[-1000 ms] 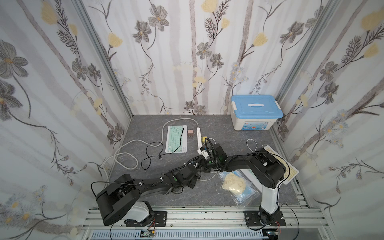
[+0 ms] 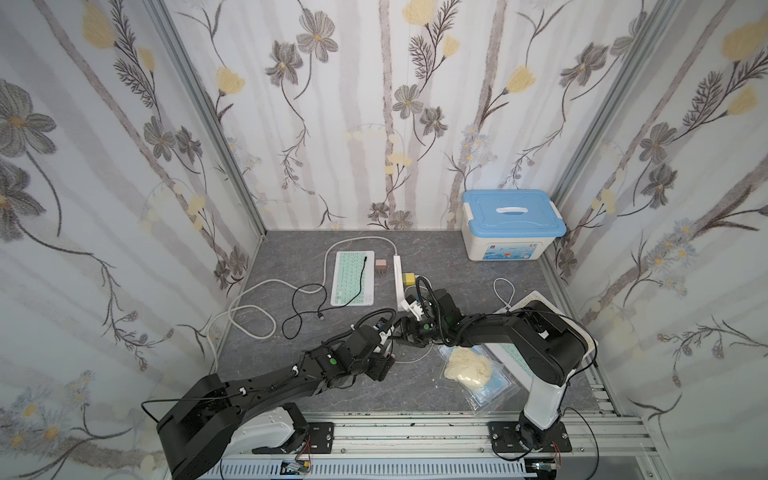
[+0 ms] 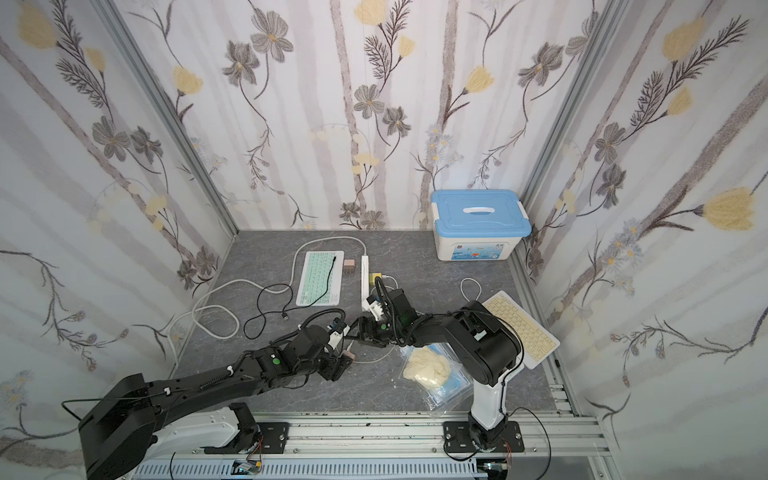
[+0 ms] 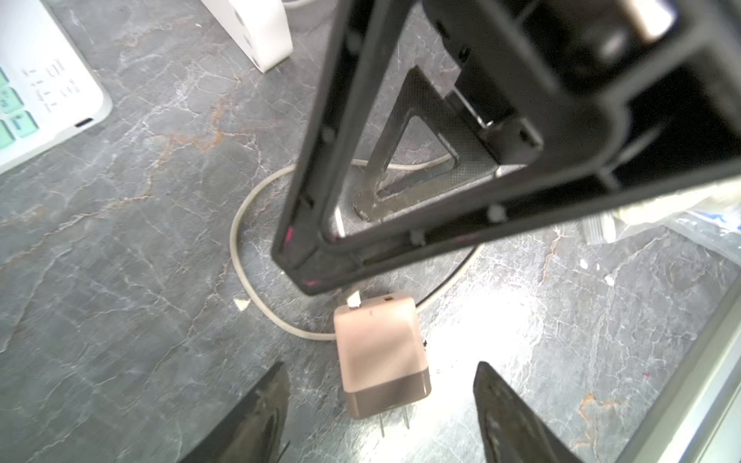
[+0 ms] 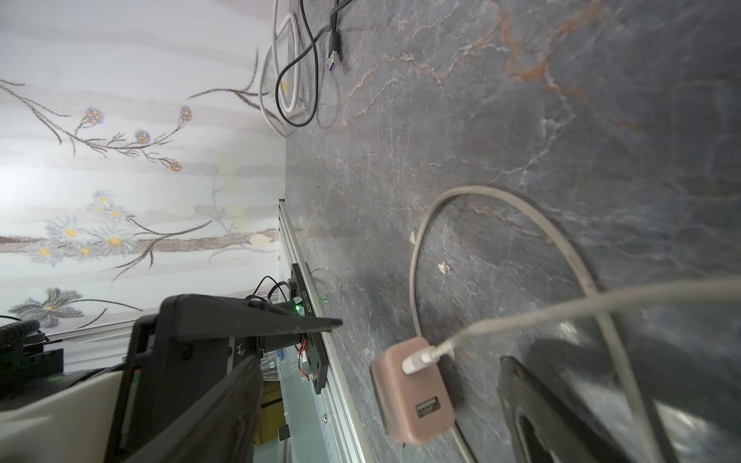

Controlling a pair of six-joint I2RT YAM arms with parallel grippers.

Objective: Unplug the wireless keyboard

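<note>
A pink charger (image 4: 381,355) with a white cable connector in it hangs or lies near the front centre; in the left wrist view it sits just beyond and between the fingers of my left gripper, which are apart. My right gripper stands open beside it, fingers spread around the charger from this view; contact is not visible. The white-and-mint keyboard (image 2: 352,277) lies behind the arms with a black cable (image 2: 296,308) across and beside it. A second keyboard (image 3: 524,328) is at the right, partly under the right arm.
A white power strip (image 2: 397,276) with a yellow adapter (image 2: 409,279) stands at the middle back, near a pink block (image 2: 381,265). A lidded box (image 2: 512,228) fills the back right. A plastic bag (image 2: 468,368) lies front right. Grey table is clear at front left.
The left arm has drawn back toward the front left, away from the right gripper. The right gripper has shifted slightly, and its upper arm has moved a little rightward.
</note>
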